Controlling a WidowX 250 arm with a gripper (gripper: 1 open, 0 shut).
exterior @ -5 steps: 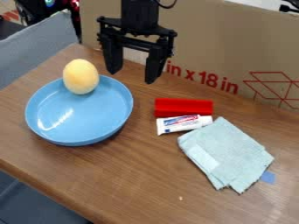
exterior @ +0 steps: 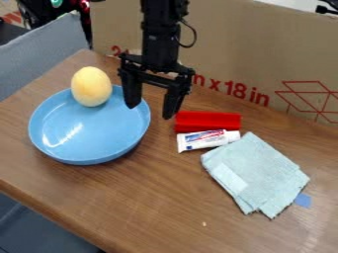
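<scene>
My black gripper [exterior: 150,103] is open, its two fingers pointing down over the right rim of the blue plate [exterior: 73,133] and the table just beside it, with nothing visible between them. A yellow egg-shaped object [exterior: 91,85] rests at the back of the plate. Right of the gripper lie a red block [exterior: 208,122] and a white tube [exterior: 208,139] with blue and red print, in front of the block. A pale folded cloth [exterior: 256,173] lies at the right.
A cardboard box [exterior: 278,69] stands along the back of the wooden table [exterior: 158,212]. A grey padded edge runs along the left. The front middle of the table is clear.
The gripper has come down from above, toward the table beside the plate, after shifting a little. The objects on the table have not visibly moved.
</scene>
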